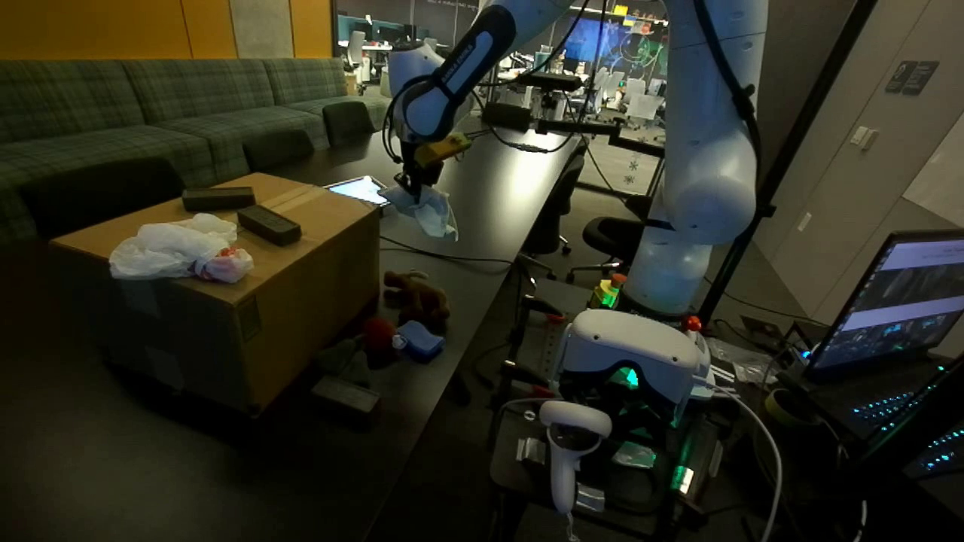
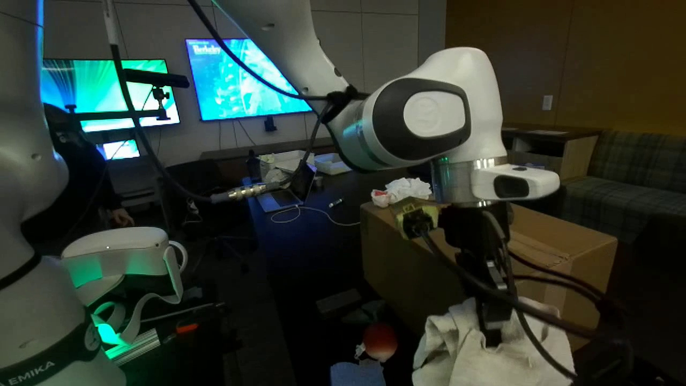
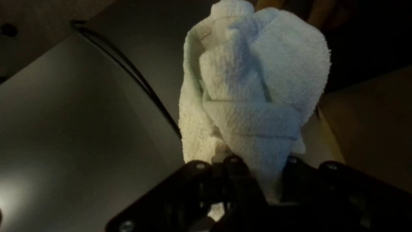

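Observation:
A pale towel [image 1: 428, 212] hangs bunched from my gripper [image 1: 418, 187], which is shut on it beyond the right end of the big cardboard box [image 1: 316, 262]. In the other exterior view the towel [image 2: 450, 350] drapes in folds around the dark fingers [image 2: 493, 321]. Up close in the wrist view, the towel [image 3: 247, 85] fills the middle and rises from between the dark fingertips. Below it show the dark table [image 3: 96, 116] and a black cable.
On the box lie a white plastic bag [image 1: 172, 248] and dark blocks [image 1: 269, 225]. Beside the box on the table are a brown plush toy [image 1: 417, 296], a red ball [image 1: 379, 336] and a blue item [image 1: 419, 340]. A tablet [image 1: 359, 190] lies behind the towel.

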